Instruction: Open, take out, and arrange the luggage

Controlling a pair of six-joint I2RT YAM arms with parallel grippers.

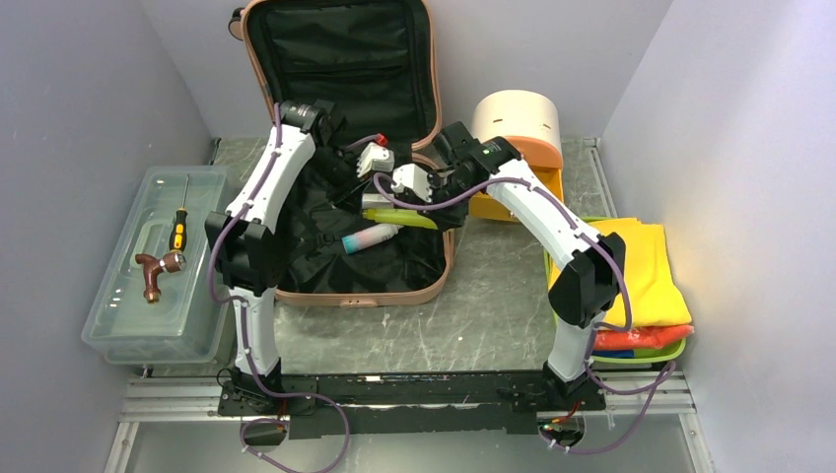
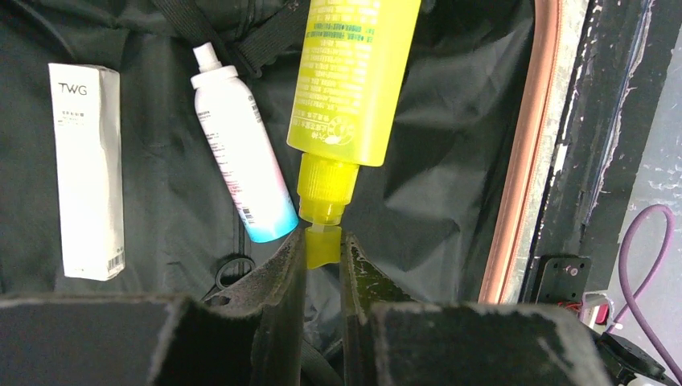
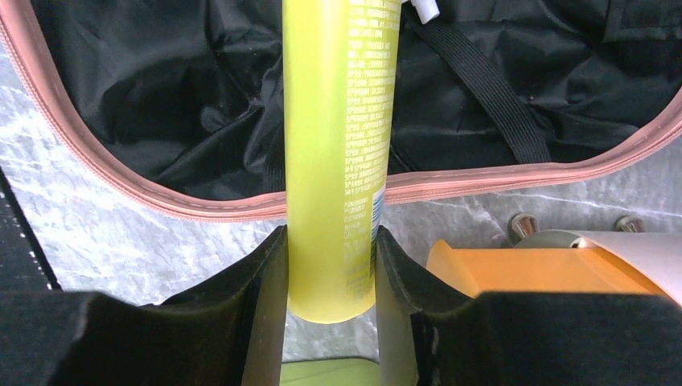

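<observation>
A long yellow bottle (image 1: pixel 404 217) hangs over the open suitcase (image 1: pixel 360 301), held between both grippers. My left gripper is shut on its yellow cap end. My right gripper has its fingers at both sides of the bottle's base end; whether they grip it firmly is hard to tell. Below, inside the suitcase, lie a white and cyan spray bottle (image 2: pixel 245 161) and a white TWG box (image 2: pixel 87 169), with a dark strap beside them.
An orange drawer box (image 1: pixel 516 118) stands at the back right. A green bin with yellow cloth (image 1: pixel 631 266) is at the right. A clear box (image 1: pixel 118 305) with tools sits at the left. Bare counter lies before the suitcase.
</observation>
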